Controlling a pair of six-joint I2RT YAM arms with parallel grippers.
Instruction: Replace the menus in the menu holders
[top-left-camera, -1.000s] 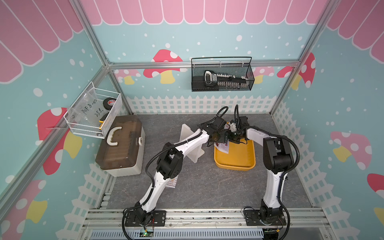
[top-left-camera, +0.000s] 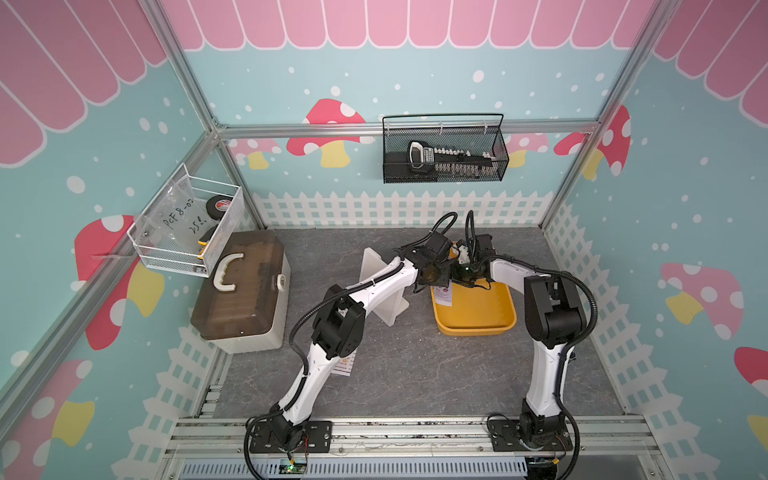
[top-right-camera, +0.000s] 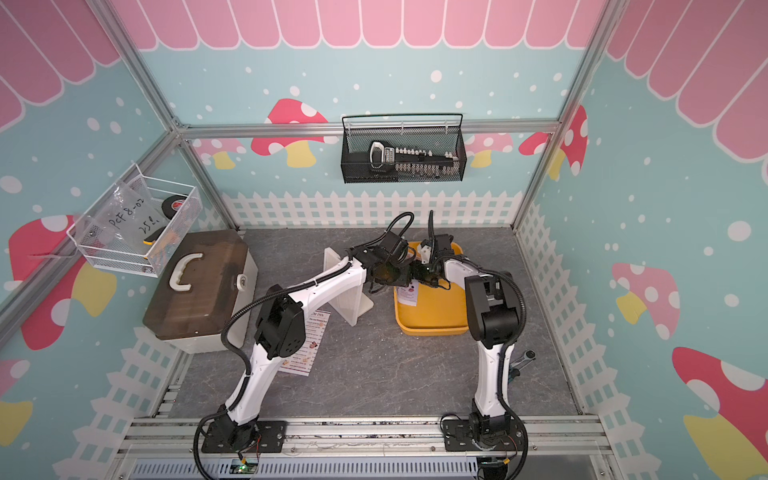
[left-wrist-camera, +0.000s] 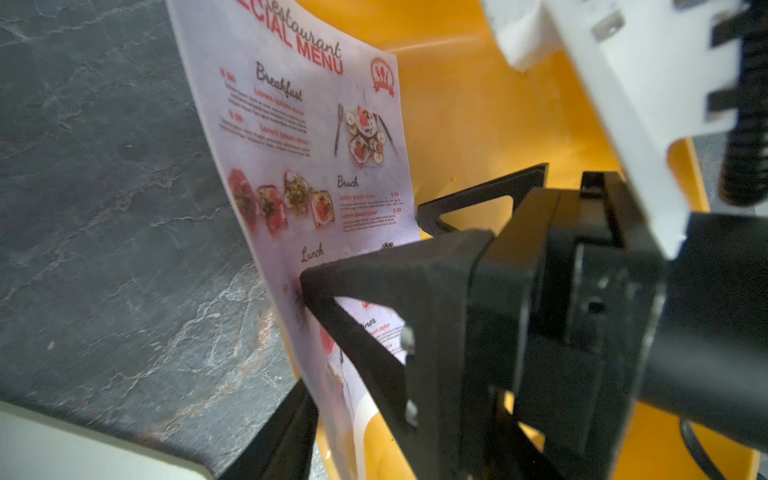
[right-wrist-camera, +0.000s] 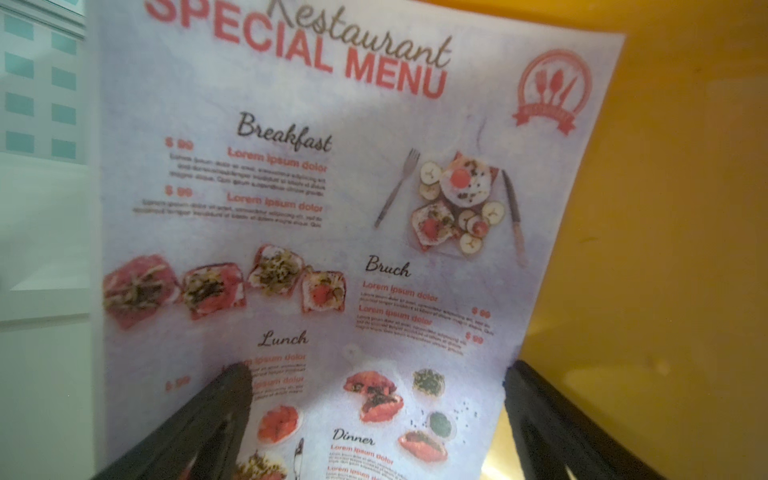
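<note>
A restaurant menu sheet (left-wrist-camera: 360, 180) leans up along the left side of the yellow tray (top-left-camera: 476, 330), partly past its rim. My left gripper is part open, its blurred fingers to either side of the sheet's lower part. My right gripper is open; its fingers (left-wrist-camera: 352, 272) overlap the sheet in the left wrist view, and I cannot tell whether they touch it. The white menu holder (top-right-camera: 349, 302) stands left of the tray, partly behind my left arm. Another printed menu (top-right-camera: 308, 348) lies flat on the table.
A brown-lidded box (top-left-camera: 244, 288) occupies the left side. Wire baskets (top-left-camera: 445, 172) hang on the walls. Both grippers are very close together at the tray's back left. The front middle of the table is clear.
The tray has shifted slightly back and to the right. The menu sheet's visible part has moved a little left within it. Both arms have barely moved.
</note>
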